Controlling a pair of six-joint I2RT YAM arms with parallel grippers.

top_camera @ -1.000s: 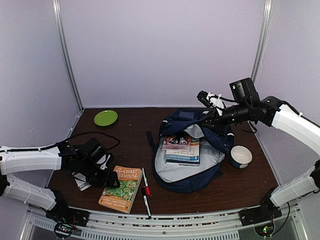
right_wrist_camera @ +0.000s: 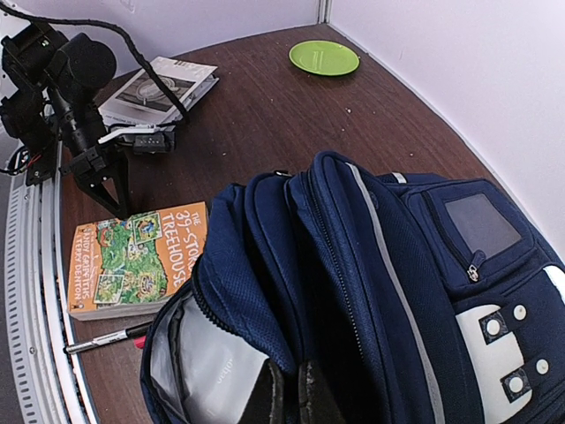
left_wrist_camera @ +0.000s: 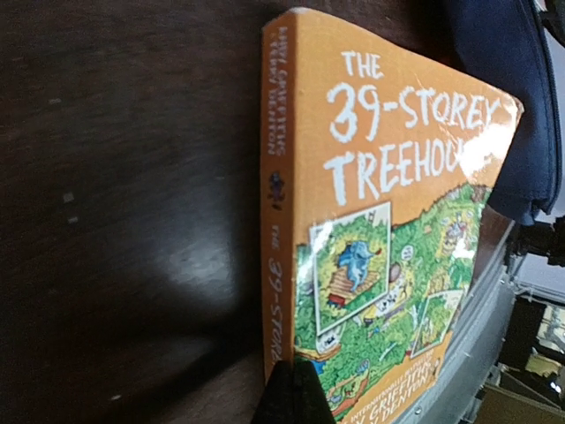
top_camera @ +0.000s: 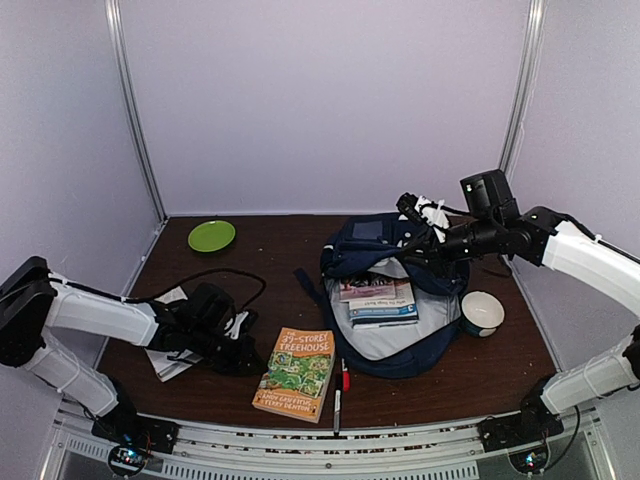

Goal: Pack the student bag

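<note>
The orange 39-Storey Treehouse book point(top_camera: 294, 375) lies flat on the table, left of the backpack. At its spine side my left gripper is shut, nothing between its fingers; the book point(left_wrist_camera: 380, 221) is outside them. The navy backpack point(top_camera: 390, 365) lies unzipped, with several books point(top_camera: 382, 303) inside its mouth. My right gripper is shut on the raised fabric of the bag's opening flap point(right_wrist_camera: 252, 274). A red marker point(top_camera: 346, 376) and a dark-capped pen point(top_camera: 337, 410) lie between the orange book and the bag.
A white book point(top_camera: 168, 363) sits partly under the left arm. The green plate point(top_camera: 212, 236) is at the back left, and a white bowl point(top_camera: 482, 312) stands right of the bag. Dark table point(top_camera: 275, 260) between plate and bag is clear.
The orange book has slid right towards the bag, shifting the pens along with it. My left gripper moved right and went from open to shut. Its fingers missed the orange book and closed on nothing beside the spine. The backpack's lower edge shifted slightly right.
</note>
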